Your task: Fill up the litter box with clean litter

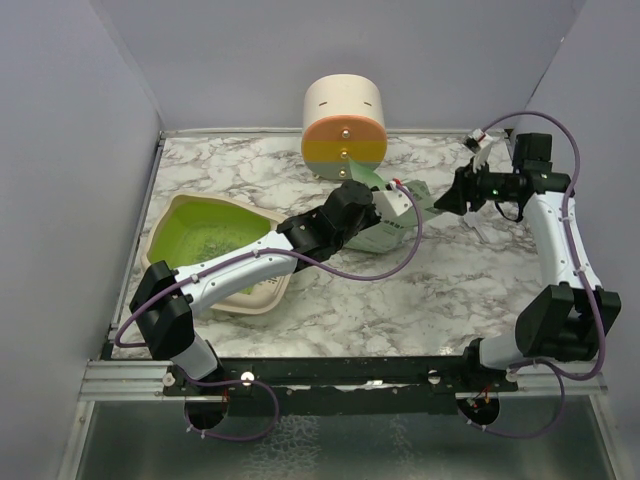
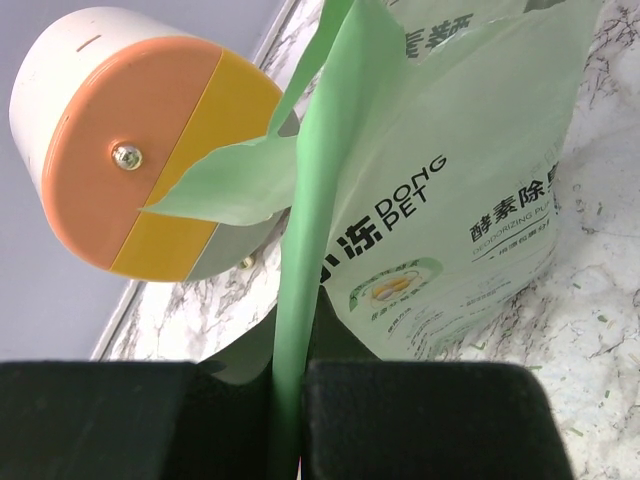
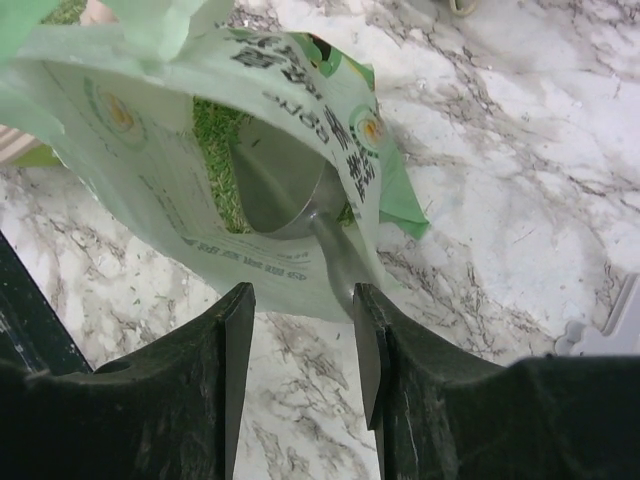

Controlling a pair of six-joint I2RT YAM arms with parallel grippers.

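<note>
A pale green litter bag [image 2: 450,200] has its folded edge between the shut fingers of my left gripper. In the right wrist view the bag [image 3: 130,160] gapes open, with green pellets [image 3: 215,150] inside and a grey scoop [image 3: 280,190] lying in it, its handle pointing toward my right gripper. That gripper's fingers stand apart just short of the handle, with nothing seen between them. The litter box [image 1: 205,240], green inside with a beige rim, sits at the left, with some pellets on its floor.
A round-fronted white, orange and yellow container [image 1: 340,120] stands at the back. A grey flat tool [image 3: 600,330] lies on the marble top at the right. The front middle of the top [image 1: 410,310] is clear.
</note>
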